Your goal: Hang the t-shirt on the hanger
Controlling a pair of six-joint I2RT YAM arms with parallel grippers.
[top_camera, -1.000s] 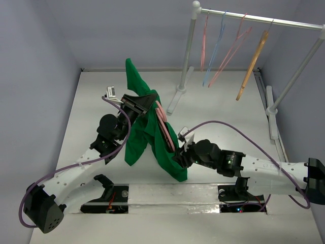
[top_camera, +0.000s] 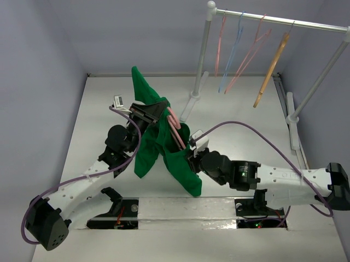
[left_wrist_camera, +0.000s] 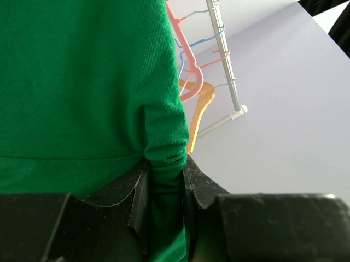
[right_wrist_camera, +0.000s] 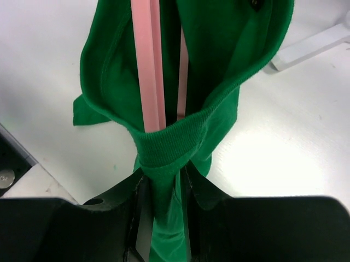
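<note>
The green t-shirt [top_camera: 151,143] hangs over a pink hanger [top_camera: 173,121], whose upper part sticks out through the neckline. My left gripper [top_camera: 164,105] is shut on the shirt, and in the left wrist view green cloth [left_wrist_camera: 165,164] is squeezed between its fingers. Down at the lower right of the neckline is my right gripper [top_camera: 192,156]. In the right wrist view the ribbed collar [right_wrist_camera: 170,143] narrows down between its fingers; whether they grip it firmly cannot be told. Pink hanger bars [right_wrist_camera: 147,71] run down inside the collar, their lower ends hidden by cloth.
A white rail [top_camera: 284,21] at the back right bears several hangers, including a blue one [top_camera: 234,52] and a wooden one [top_camera: 272,70]. The rack's foot [top_camera: 194,98] stands just behind the shirt. White table [top_camera: 240,120] lies bare to the right.
My right gripper has moved slightly up and left beside the collar. The neckline now gapes wider around the hanger, and the shirt's upper tip has shifted a little left. My left arm looks nearly still.
</note>
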